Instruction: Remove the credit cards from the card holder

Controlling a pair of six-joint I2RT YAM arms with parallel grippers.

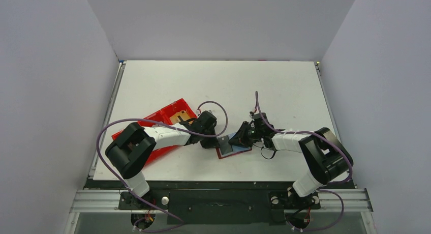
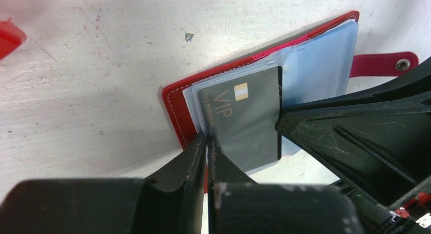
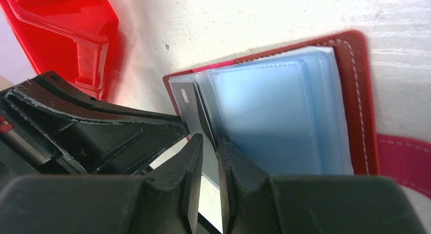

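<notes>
The red card holder (image 2: 175, 107) lies open on the table with clear blue sleeves (image 2: 317, 61). A grey VIP card (image 2: 244, 117) sits in the leftmost sleeve. In the left wrist view my left gripper is shut, its tips at that card's left edge. My right gripper is shut, its tips at the card's other edge beside the blue sleeve. Neither shows anything clearly between its fingers. In the top view both grippers (image 1: 216, 142) (image 1: 236, 141) meet over the holder.
A red divided bin (image 1: 160, 152) stands at the left, partly under my left arm. The table (image 1: 218, 81) is clear at the back and on the right.
</notes>
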